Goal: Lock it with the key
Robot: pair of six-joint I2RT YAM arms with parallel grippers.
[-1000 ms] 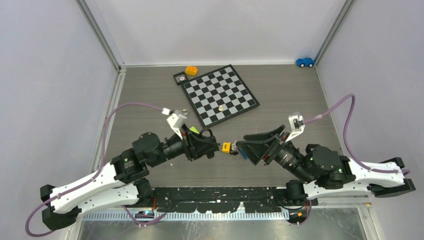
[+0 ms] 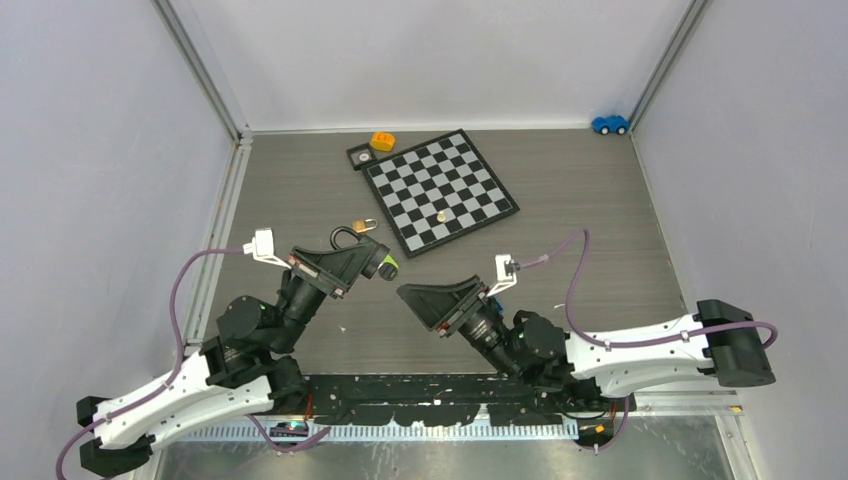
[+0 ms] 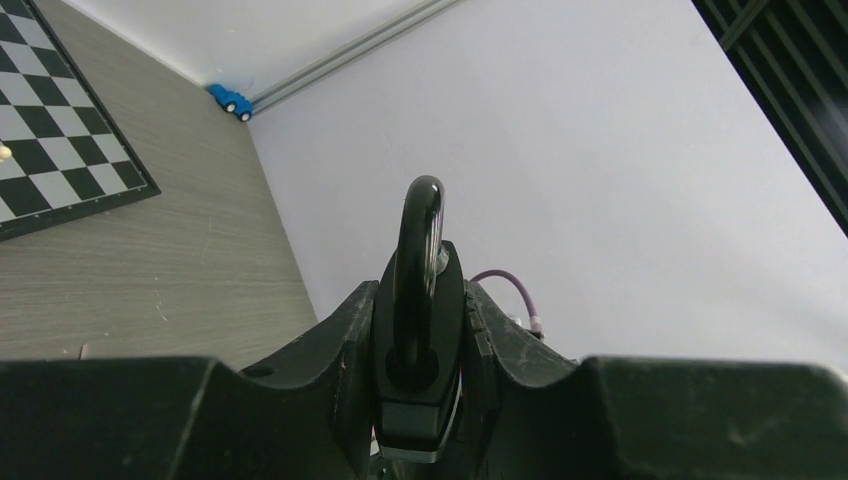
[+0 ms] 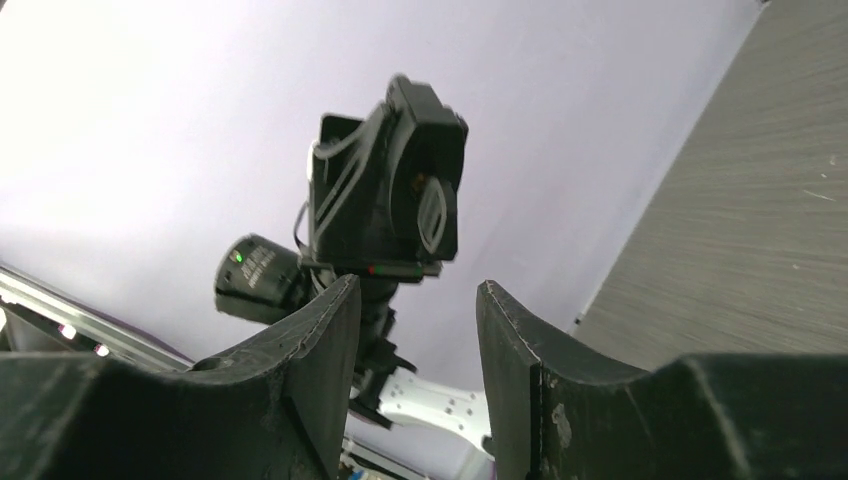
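My left gripper (image 2: 365, 255) holds a large black padlock, its shackle (image 3: 418, 260) standing up between the fingers in the left wrist view. In the top view a green piece shows on the table just beyond the gripper's tip. A small brass padlock (image 2: 360, 226) lies on the table behind it. My right gripper (image 2: 408, 298) stands right of and below the left one; its fingertips are apart with nothing between them in the right wrist view. I cannot make out a key clearly.
A chessboard (image 2: 420, 190) with a small light piece lies at the back. A yellow block (image 2: 382, 141), a small black square (image 2: 360, 156) and a blue car (image 2: 609, 125) lie near the back wall. Walls bound the table; its right part is clear.
The left gripper has moved left and back with the black padlock. The right gripper has moved left. The yellow piece seen between the grippers a second ago no longer shows there.
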